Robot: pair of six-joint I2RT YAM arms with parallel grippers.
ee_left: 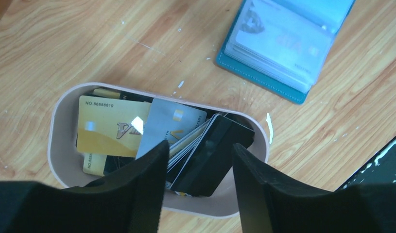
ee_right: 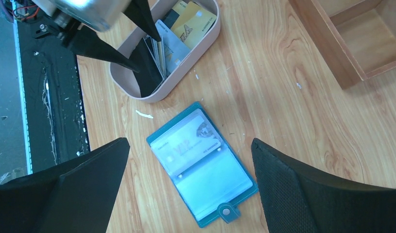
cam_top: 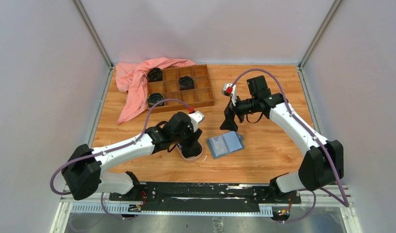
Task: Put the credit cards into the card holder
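Note:
An oval pinkish bin (ee_left: 64,107) holds several cards: a gold card (ee_left: 108,126), a silver-blue card (ee_left: 169,119) and a tilted black card (ee_left: 210,155) among them. Over its black-card end hangs my left gripper, part open, its fingertips apart with no card gripped between them. The blue card holder (ee_right: 200,165) lies opened flat on the table, a card showing under one clear sleeve and the other side looking empty. Wide open, my right gripper is above and behind the holder with nothing between its fingers.
A brown compartment tray (cam_top: 204,102) with several black round items stands at the back, a pink cloth (cam_top: 132,92) on its left. Bare wood lies right of the holder. A small white strip (ee_right: 144,114) rests between bin and holder.

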